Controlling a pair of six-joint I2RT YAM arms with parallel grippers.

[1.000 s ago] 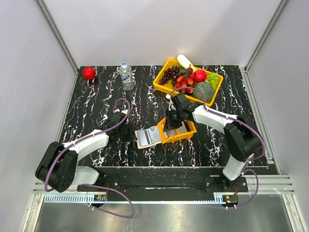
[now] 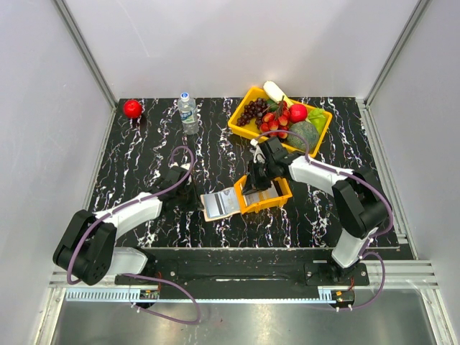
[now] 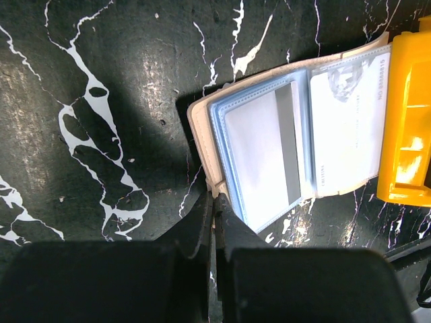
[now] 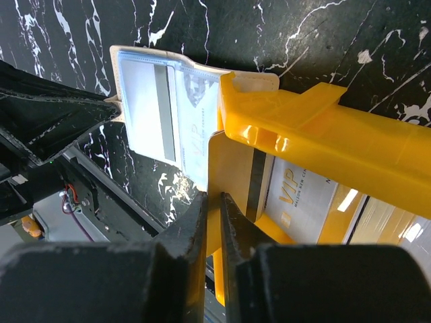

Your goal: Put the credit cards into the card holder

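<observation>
The open card holder [image 3: 201, 134], tan with clear blue-edged sleeves, lies flat with cards showing in its sleeves. At its near-left edge my left gripper is shut, the holder's tan rim between its fingertips. A gold card [image 4: 229, 168] with a dark stripe stands tilted at the inner wall of the yellow box [image 4: 323, 128]. Its edge runs between the fingers of my right gripper, which is shut on it. Behind it in the box lies a white VIP card [image 4: 300, 202], with further cards to its right. My right fingers hide the gold card's lower part.
The yellow box touches or nearly touches the holder's right edge. At the back stand a yellow fruit basket [image 2: 235, 128], a water bottle [image 2: 188, 115] and a red tomato [image 2: 132, 108]. Dark marbled table around the holder's far side is free.
Over the last second my right gripper has shifted very slightly over the box. The left arm, the holder and the box look unmoved.
</observation>
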